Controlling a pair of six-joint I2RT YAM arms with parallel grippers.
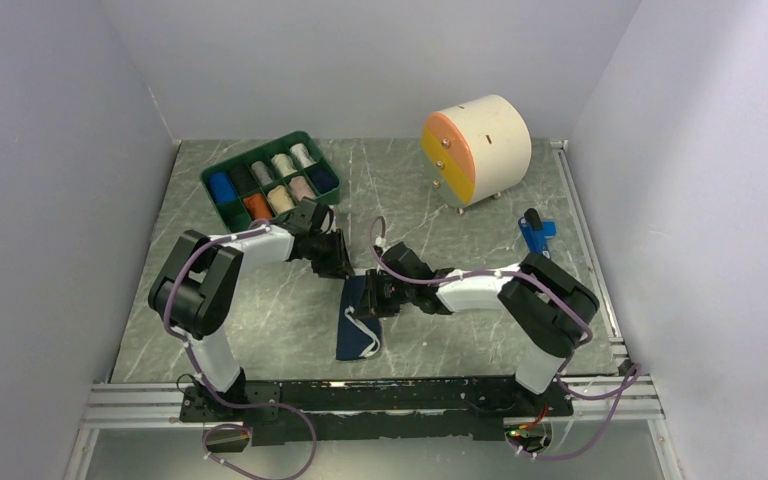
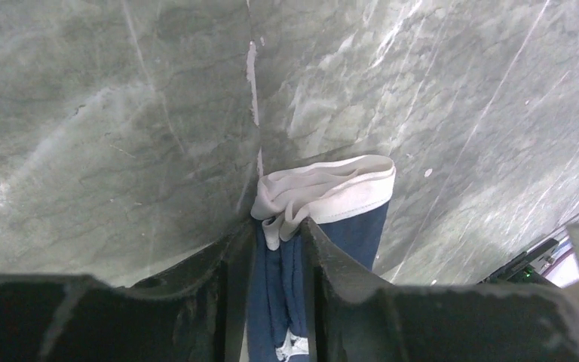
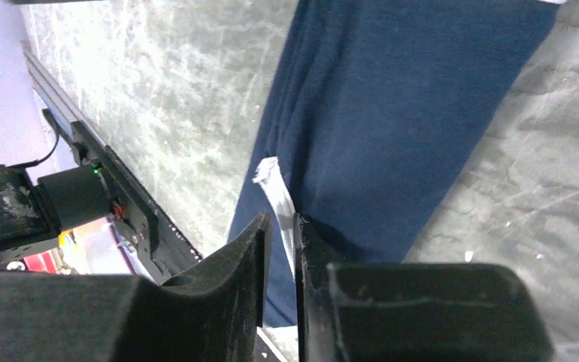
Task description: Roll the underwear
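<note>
The folded navy underwear (image 1: 353,343) lies lengthwise on the table, its white trim showing near the front. At its far end, the fingers of my left gripper stand on either side of a bunched fold in the white waistband (image 2: 354,192). A narrow gap with cloth in it shows between them; whether they grip it is unclear. Around the middle of the garment, my right gripper has its fingers close together, with white trim (image 3: 275,187) between the tips. How firmly they hold it does not show. Both grippers partly cover the cloth from above.
A green divided box (image 1: 222,213) with several rolled cloths stands at the back left. At the back right is a white drum-shaped cabinet (image 1: 505,150); a blue tool (image 1: 535,238) lies on the right. Bare table (image 1: 280,330) extends left of the garment.
</note>
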